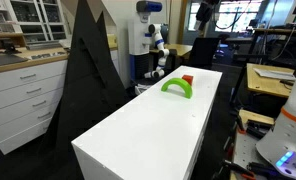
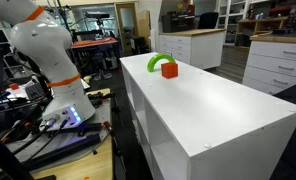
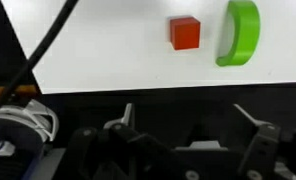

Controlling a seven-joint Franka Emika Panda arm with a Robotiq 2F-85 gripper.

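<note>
On the white table lie a red block (image 1: 188, 79) and a green arch (image 1: 176, 86), set close together but apart. From one exterior side, the red block (image 2: 169, 70) is nearer the camera, with the green arch (image 2: 154, 61) behind it. Looking down in the wrist view, the red block (image 3: 185, 34) sits left of the green arch (image 3: 247, 34), with white table between them. My gripper is open and empty; in this view its fingertips appear over the dark area beyond the table's edge, away from both objects.
The white table (image 1: 138, 130) is bare over most of its length. A black cable (image 3: 40, 50) crosses the wrist view's left side. Cabinets with drawers (image 1: 28, 95) stand against the wall, apart from the table.
</note>
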